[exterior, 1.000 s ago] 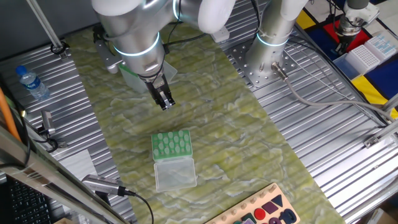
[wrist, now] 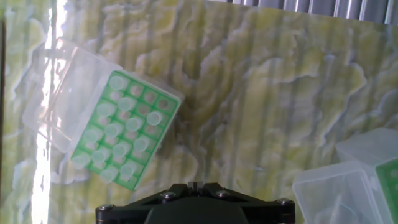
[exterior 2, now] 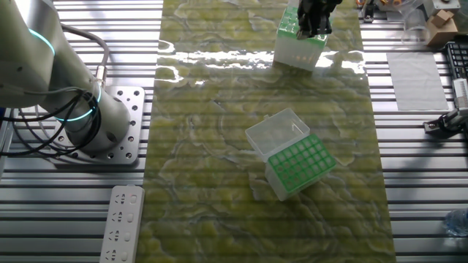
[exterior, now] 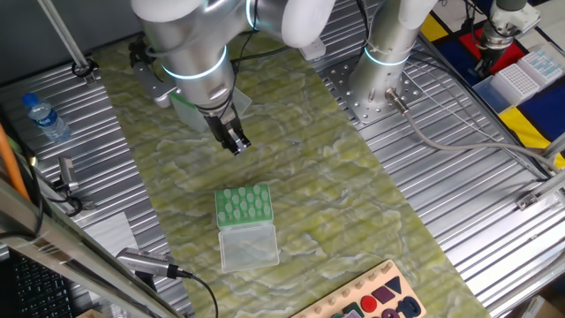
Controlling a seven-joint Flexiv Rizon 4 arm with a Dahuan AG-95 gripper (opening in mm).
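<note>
A green rack box (exterior: 244,205) with several pale capped tubes stands on the marbled mat, its clear lid (exterior: 249,246) folded open; the wrist view shows this tube box (wrist: 124,130) at left, with some holes free of caps. A second box (exterior 2: 301,165) has a green grid with no caps visible and an open clear lid (exterior 2: 278,134). That second box (wrist: 387,180) is cut off at the right of the wrist view and mostly hidden behind the arm in exterior view 1. My gripper hangs above the mat between the boxes, fingertips together, nothing visible between them.
A wooden shape board (exterior: 371,296) lies at the mat's front edge. A water bottle (exterior: 46,117) stands on the slatted table at left. A power strip (exterior 2: 123,223) lies beside the mat. Mat around the boxes is clear.
The arm has shifted only very slightly, and my gripper stays over almost the same spot. Neither the tube box nor its lid has moved.
</note>
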